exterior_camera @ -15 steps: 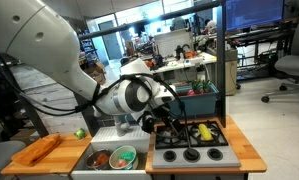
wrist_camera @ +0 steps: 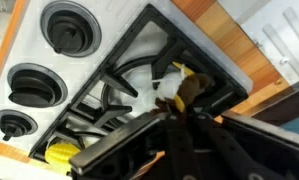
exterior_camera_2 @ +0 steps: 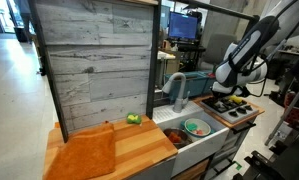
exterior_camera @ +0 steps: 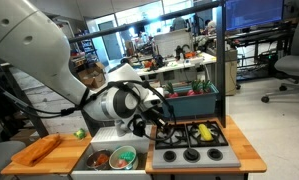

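In the wrist view my gripper is shut on a small brown object (wrist_camera: pixel 189 90) with white and yellow parts. It is held above the black burner grate of the stove (wrist_camera: pixel 34 55); whether it touches the grate I cannot tell. A yellow object (wrist_camera: pixel 61 153) lies on another part of the stove, and shows in exterior view 1 as a yellow shape (exterior_camera: pixel 205 132) on the right grate. From outside, the white arm (exterior_camera: pixel 129 92) reaches over the stove's left side, and the held object is too small to make out there.
Left of the stove, a sink (exterior_camera: pixel 101 157) holds a green-rimmed bowl (exterior_camera: pixel 123 157) and a reddish one. An orange towel (exterior_camera_2: pixel 86 152) lies on the wooden counter (exterior_camera_2: pixel 154 143). Behind the stove stands a teal box (exterior_camera: pixel 194 107) of items. A dark post rises close by.
The arm's hand has shifted left and tilted over compared with about a second ago. The yellow object, sink bowls and towel stay where they were.
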